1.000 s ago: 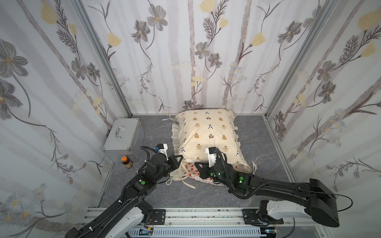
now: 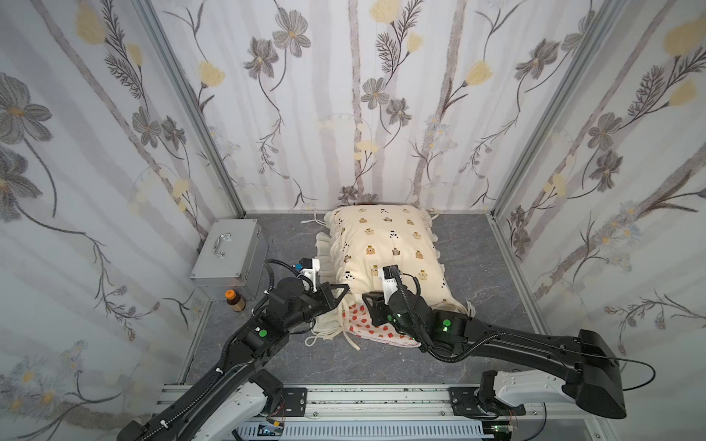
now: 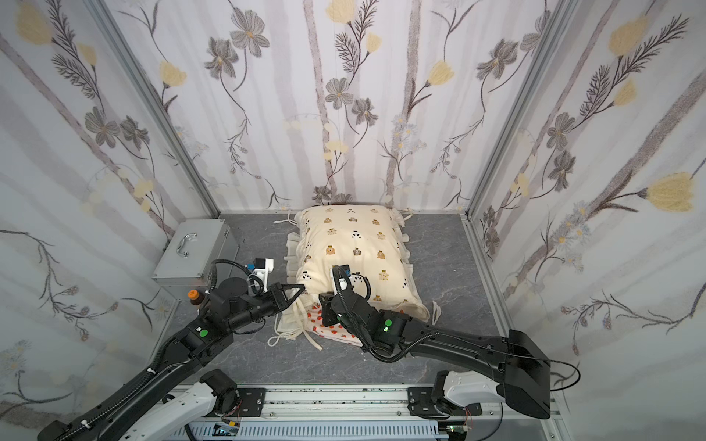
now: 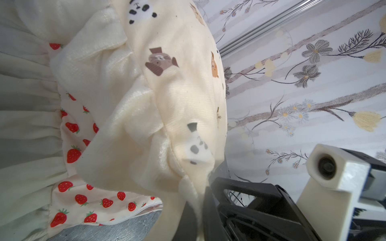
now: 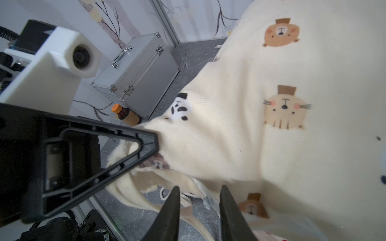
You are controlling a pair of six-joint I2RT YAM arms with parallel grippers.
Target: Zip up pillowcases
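The cream pillowcase (image 2: 386, 239), printed with small animals, lies plump on the floor with its near edge raised. My left gripper is shut on a thin fold of that edge, and the cloth runs down between its fingers. In the right wrist view my right gripper stands part open just before the lifted edge. A small greyish piece, perhaps the zipper pull (image 5: 206, 200), shows in the gap between its fingers; contact cannot be made out. Strawberry-print cloth (image 4: 80, 198) shows beneath the cream layer.
A silver case (image 2: 229, 253) and a brown bottle with an orange cap (image 2: 234, 300) stand at the left. Loose cream ties (image 2: 320, 336) trail on the floor near the left gripper. Grey floor (image 2: 478, 257) is bare to the right of the pillow.
My left gripper has shifted a little right and away from the front, with the cloth edge rising. The right gripper has also moved slightly farther back, and the pillow's near side looks more lifted.
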